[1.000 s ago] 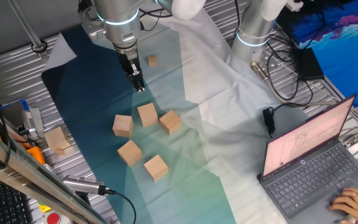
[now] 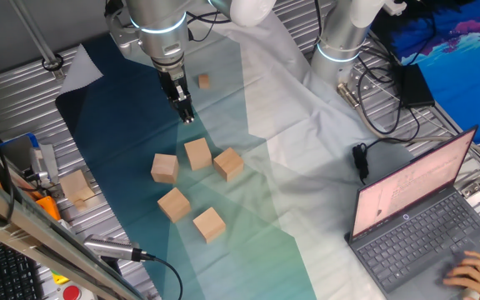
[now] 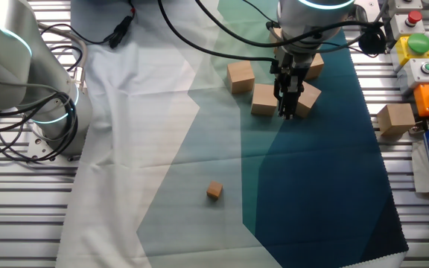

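Observation:
Several wooden cubes lie in a loose cluster on the patterned cloth, among them a left cube, an upper cube, a right cube, and the nearest one. Apart from them, a much smaller wooden cube rests by itself; in the second view this small cube has bare cloth all round. My black gripper hangs pointing down above the cloth, between the small cube and the cluster. From the other side, the gripper overlaps some cubes. No object shows in it; its finger gap is too small to read.
A laptop with a person's hand on it stands at the right. Another wooden block sits on the metal table outside the cloth. My own arm's base and loose cables stand behind. The cloth's pale side is clear except for a black cable and the laptop's edge.
Neither my gripper nor the cubes have visibly moved. The person's hand on the laptop has shifted very slightly.

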